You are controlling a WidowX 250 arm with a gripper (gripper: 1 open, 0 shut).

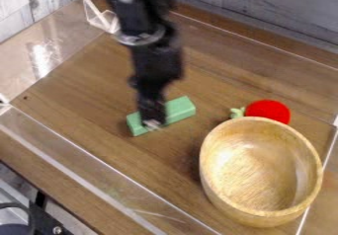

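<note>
My gripper (148,106) is a blurred black arm coming down from the top middle, its fingers closed on a green block (177,110) lying on the wooden table. A wooden bowl (260,180) sits at the right front, and its inside looks empty. Behind it is a red round object with a green stem (270,112), partly hidden by the bowl.
The wooden table (79,96) is bare at the left. It is bordered by clear edging at the front and left, with a wall at the back.
</note>
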